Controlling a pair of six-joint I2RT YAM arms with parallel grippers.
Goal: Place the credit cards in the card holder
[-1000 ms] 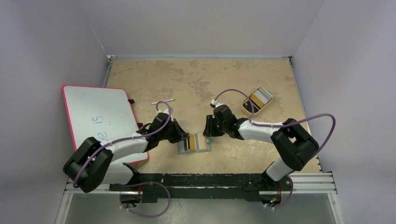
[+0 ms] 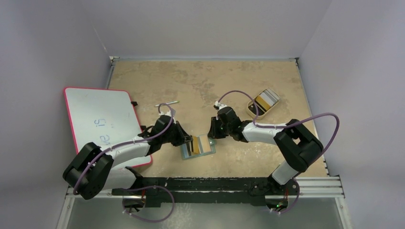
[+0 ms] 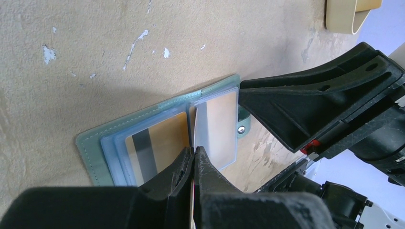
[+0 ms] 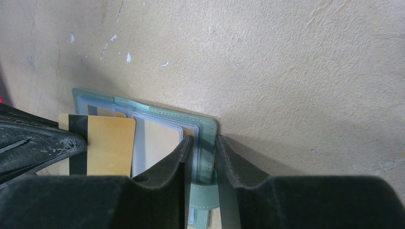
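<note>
The teal card holder (image 2: 205, 153) lies open on the table. Its clear pockets show in the left wrist view, over a pale panel (image 3: 222, 124) and a gold card with a dark stripe (image 3: 160, 148). My left gripper is shut on another gold card, which stands on edge above the holder; the left wrist view shows it only as a thin line. My right gripper is at the holder's right edge, fingers part open, with the teal border (image 4: 207, 148) showing between them.
A beige box (image 2: 258, 106) with several cards stands at the back right. The whiteboard (image 2: 102, 119) lies under the left arm, and a white pen (image 2: 167, 103) is behind that gripper. Bare table stretches behind the right gripper.
The right gripper's fingers have drawn closer together at the holder's right edge. The holder has turned slightly, its right end shifting a little toward the back. The left arm is nearly still.
</note>
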